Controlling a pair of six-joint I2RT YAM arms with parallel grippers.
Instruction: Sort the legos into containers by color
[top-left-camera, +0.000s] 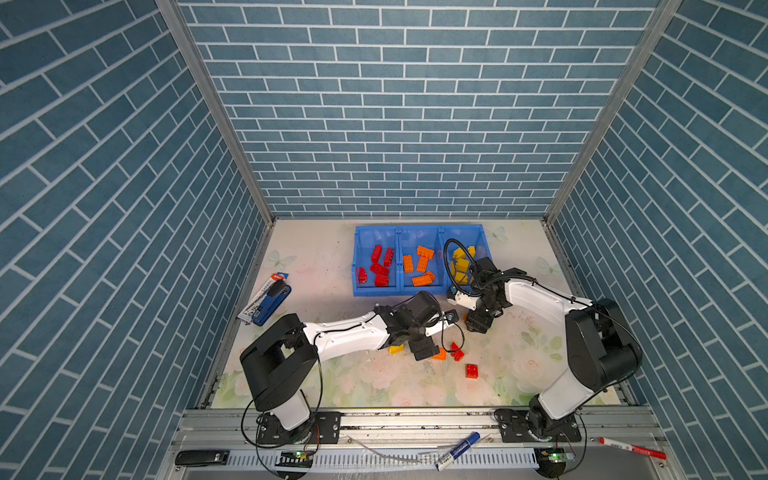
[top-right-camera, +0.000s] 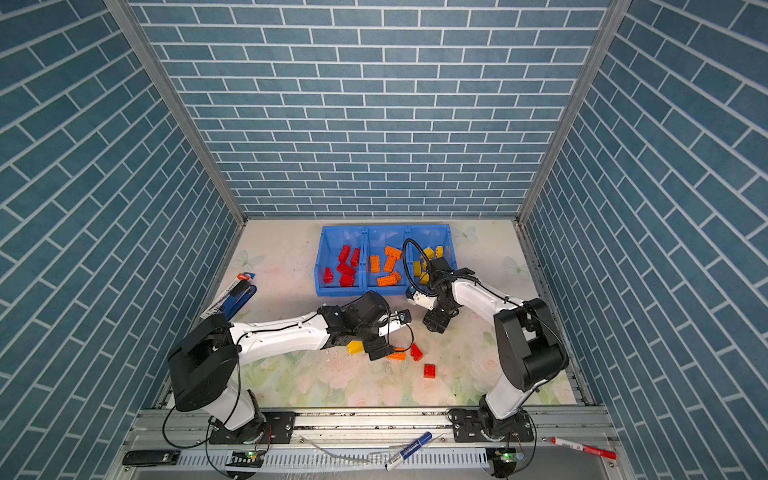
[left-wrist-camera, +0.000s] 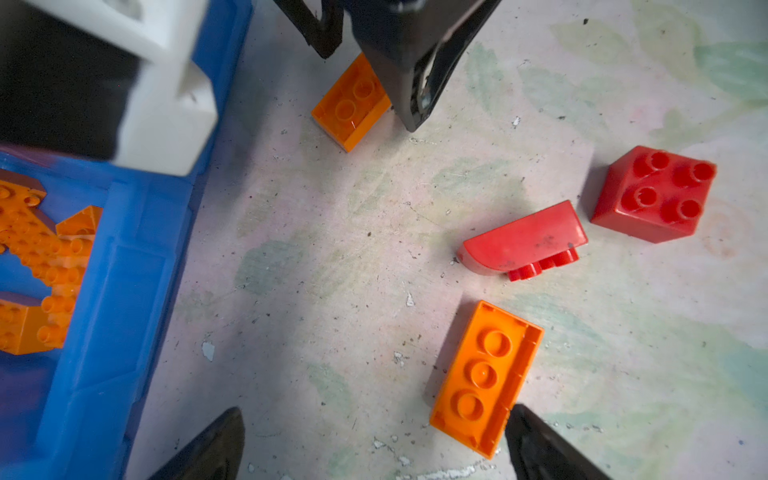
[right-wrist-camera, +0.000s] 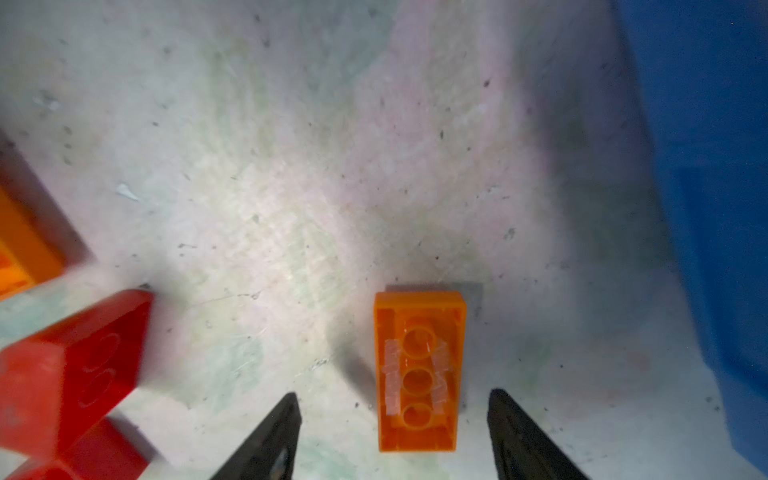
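Observation:
In the left wrist view an orange brick lies by my open left gripper, beside a curved red piece and a red square brick. Another orange brick lies between the fingertips of my part-open right gripper, still on the table, with nothing gripped. The blue three-compartment container holds red, orange and yellow bricks, each colour in its own compartment. A yellow brick lies partly hidden under the left arm.
A white packet and a blue object lie at the table's left side. The table's back right corner is clear. Both arms are close together in front of the container.

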